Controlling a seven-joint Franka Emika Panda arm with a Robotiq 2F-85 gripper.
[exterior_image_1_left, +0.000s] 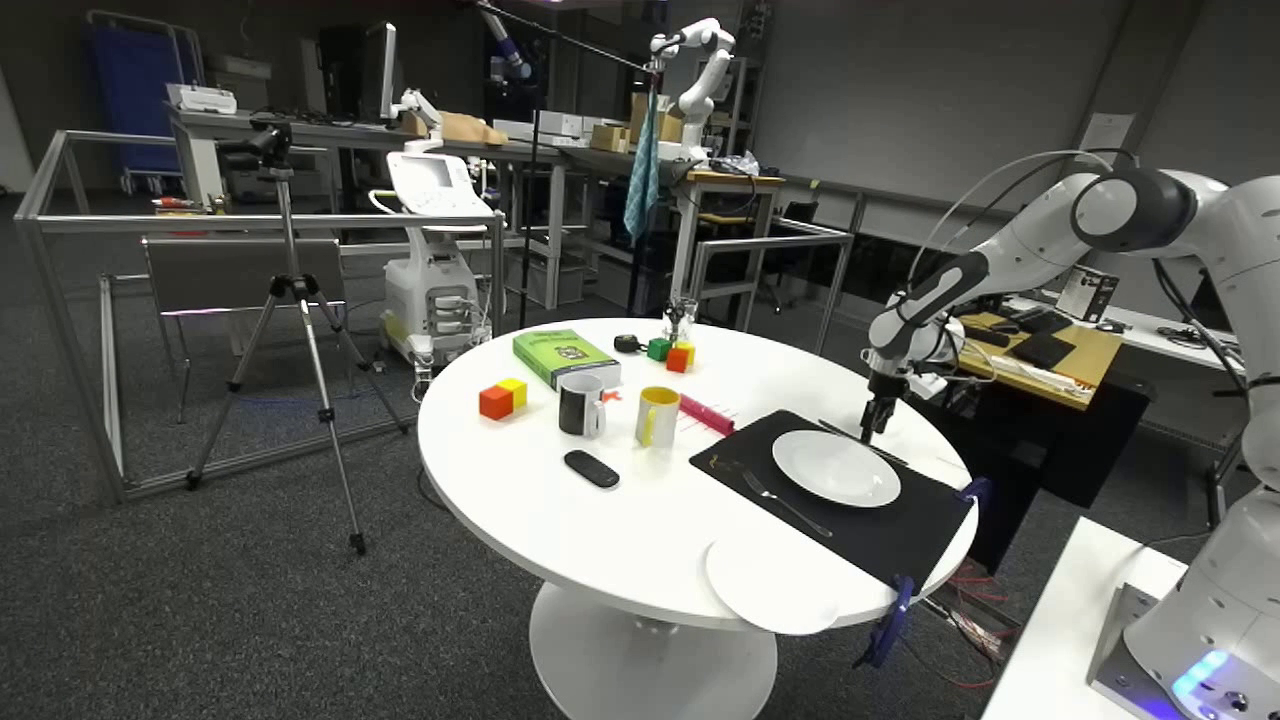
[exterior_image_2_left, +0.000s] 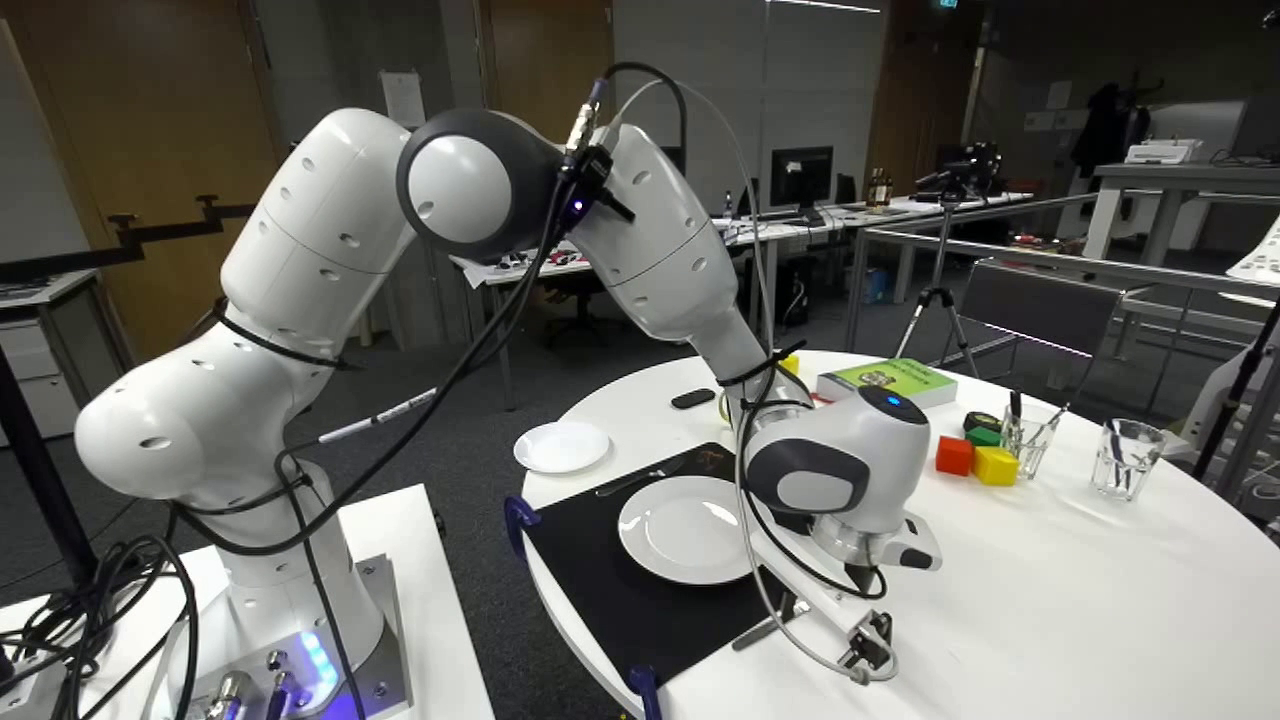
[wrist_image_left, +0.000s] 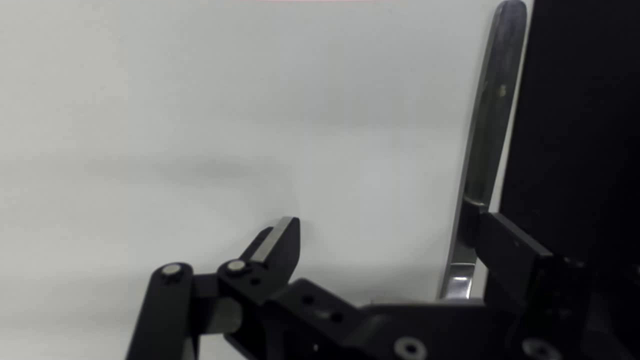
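A metal knife (wrist_image_left: 495, 108) lies along the long edge of the black placemat (wrist_image_left: 576, 120). My gripper is open above the table. In the wrist view the right fingertip overlaps the knife near the mat's edge, and the left one is over bare white table. The knife shows between the fingers, close by the right one. From the first exterior view, the gripper (exterior_image_1_left: 876, 420) points down beside the white plate (exterior_image_1_left: 836, 468), low over the mat's far edge.
A fork (exterior_image_1_left: 786, 504) rests on the mat across the plate from the gripper. Mugs (exterior_image_1_left: 657, 416), a green book (exterior_image_1_left: 566, 356), a pink-red object (exterior_image_1_left: 707, 414) and coloured blocks (exterior_image_1_left: 503, 397) stand farther off. Blue clamps (exterior_image_1_left: 885, 624) grip the table's edge. Bare table lies beyond the knife.
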